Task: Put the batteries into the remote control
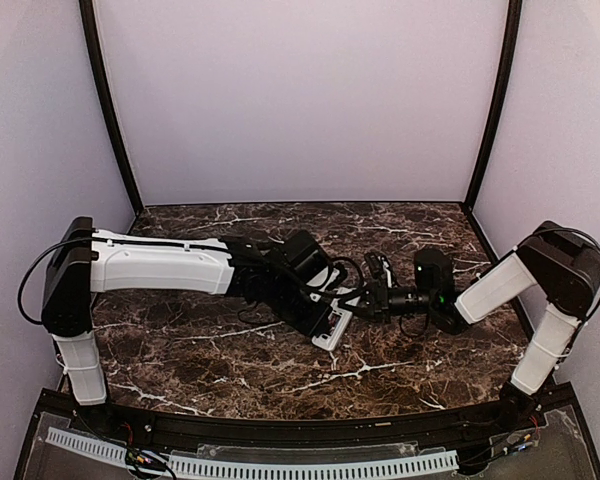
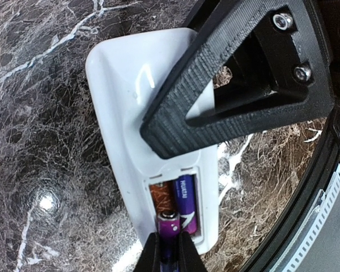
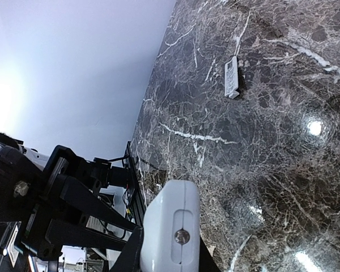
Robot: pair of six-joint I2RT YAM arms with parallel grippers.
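Note:
The white remote [image 1: 329, 335] is held by my right gripper [image 1: 358, 300], shut on its upper end; in the right wrist view its end [image 3: 170, 221] sits between the fingers. In the left wrist view the remote's back [image 2: 119, 96] shows an open compartment with an empty orange-brown slot [image 2: 160, 195] and a blue battery [image 2: 185, 201] side by side. My left gripper is shut on a purple battery [image 2: 169, 225], whose top end is over the compartment's lower part. In the top view the left gripper's head covers part of the remote.
A small pale flat piece [image 3: 231, 76] lies on the marble table [image 3: 283, 130], apart from the grippers, in the right wrist view. The table's front and back areas are otherwise clear; walls stand on the sides and back.

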